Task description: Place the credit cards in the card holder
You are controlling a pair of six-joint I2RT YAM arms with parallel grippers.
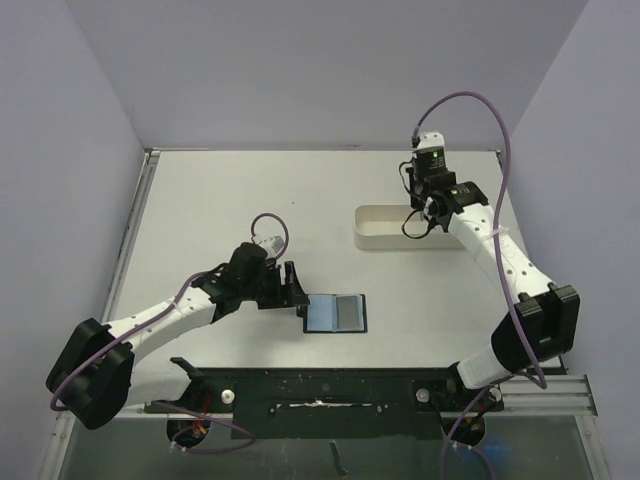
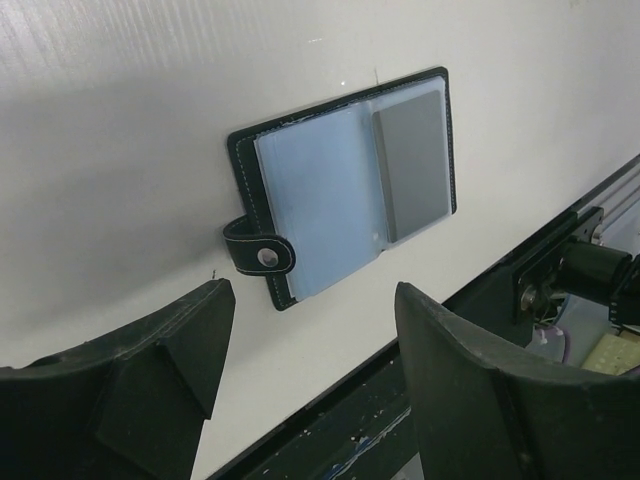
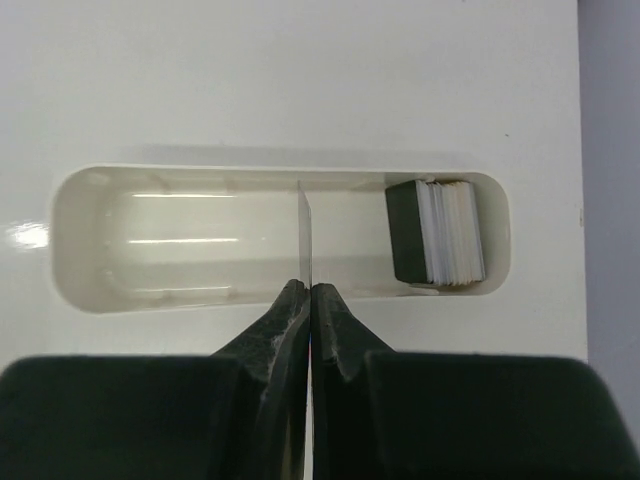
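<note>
The card holder (image 2: pixel 325 195), dark-edged with clear sleeves and a snap strap, lies spread on the table, a grey card stack (image 2: pixel 415 165) on its right half. Just left of it in the top view, my left gripper (image 1: pixel 300 296) stands open; its fingers (image 2: pixel 165 370) frame the near side of the holder, empty. Over the white tray (image 1: pixel 400 242), my right gripper is shut on a thin card (image 3: pixel 305 235), seen edge-on. More cards (image 3: pixel 450 232) stand packed at the tray's right end, a dark one (image 3: pixel 405 232) at their front.
The tray's left and middle are bare inside. White table (image 1: pixel 250 180) is clear around the holder and between it and the tray. A dark beam (image 1: pixel 320 385) runs along the near edge, and grey walls (image 1: pixel 560 150) stand on the sides.
</note>
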